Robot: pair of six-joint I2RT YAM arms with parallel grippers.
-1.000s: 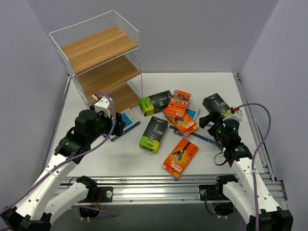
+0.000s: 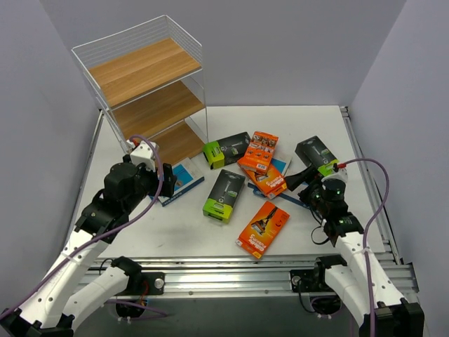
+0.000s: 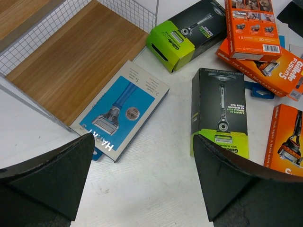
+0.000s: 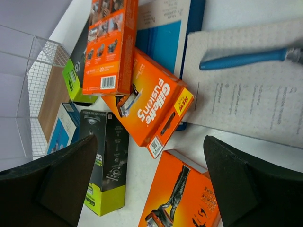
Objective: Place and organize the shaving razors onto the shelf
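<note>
My left gripper is open above the table, its fingers empty; below it a blue-and-white razor box rests against the edge of the bottom shelf. At the right, my right gripper stands with its fingers apart and nothing held. An orange Fusion5 box lies beneath that gripper, with another orange box on top of it. Close by are a black-and-green box and a flat orange box. A second black-and-green box touches the orange pile.
The wire rack has several wooden boards, bare in the top view. Under the pile lies a blue-and-white box. A white box with a blue razor is beside it. A black-and-green box stands far right. The front table is free except for the flat orange box.
Both arms have shifted only slightly: the left gripper has drifted a little left, and the right one a little left and toward the front. The boxes look unmoved.
</note>
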